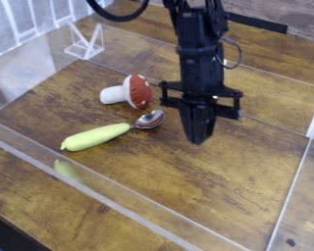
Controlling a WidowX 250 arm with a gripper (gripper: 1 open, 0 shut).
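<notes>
The black robot gripper [199, 123] points down above the wooden table [238, 196], at centre right, its fingers some way apart, with no object visible between them. To its left lie a metal spoon [148, 120] with a pale yellow-green handle [97, 136] and a red and white mushroom-like toy [133, 92] on its side.
A clear plastic edge runs across the front left of the table, and another stands along the right side. A white bracket [86, 39] is at the back left. The table below and in front of the gripper is clear.
</notes>
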